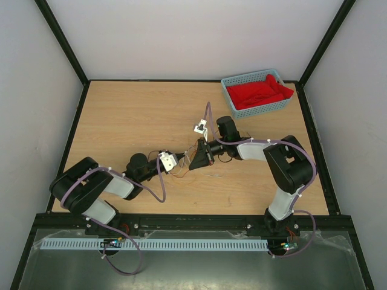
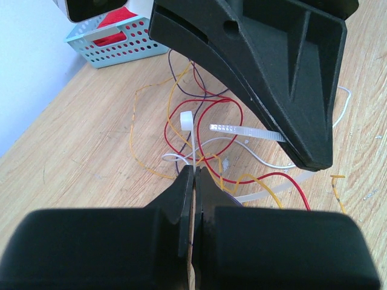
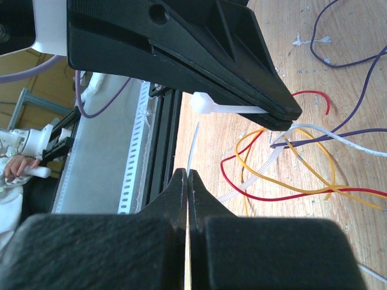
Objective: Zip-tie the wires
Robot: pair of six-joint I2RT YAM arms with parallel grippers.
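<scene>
The two grippers meet mid-table over loose red, yellow, purple and white wires (image 2: 234,142). My left gripper is shut at the bottom of its wrist view, a thin white zip tie (image 2: 186,121) standing up from its fingertips, head on top. In the right wrist view a white tie head (image 3: 201,103) and strap lie along the other gripper's finger. My right gripper is shut, with a thin translucent strap (image 3: 193,145) rising from its fingertips. Where the tie runs relative to the wire bundle is unclear.
A blue basket (image 1: 230,84) with red cloth stands at the back right. The back and left of the wooden table (image 1: 121,109) are otherwise clear. The table's front edge borders a metal rail (image 1: 151,243).
</scene>
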